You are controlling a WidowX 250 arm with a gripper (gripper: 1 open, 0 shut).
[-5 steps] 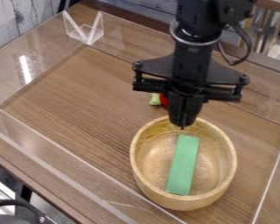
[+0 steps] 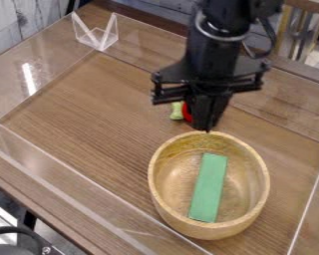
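My gripper [image 2: 206,100] hangs in the upper middle, dark and above the back rim of a round wooden bowl [image 2: 165,196]; its fingertips are too dark to judge clearly. In the bowl lies a green rectangular block [image 2: 209,187]. Just behind the bowl, partly hidden by my gripper, are a small red object [image 2: 193,119] and a small pale yellow-green object [image 2: 177,111].
The wooden tray floor [image 2: 76,134] is clear on the left. A clear wire or plastic holder [image 2: 96,30] stands at the far upper left. Dark cables lie at the bottom left corner outside the tray.
My gripper has moved back, up the view away from the bowl's middle, uncovering more of the small objects behind the bowl. The bowl and green block have not moved.
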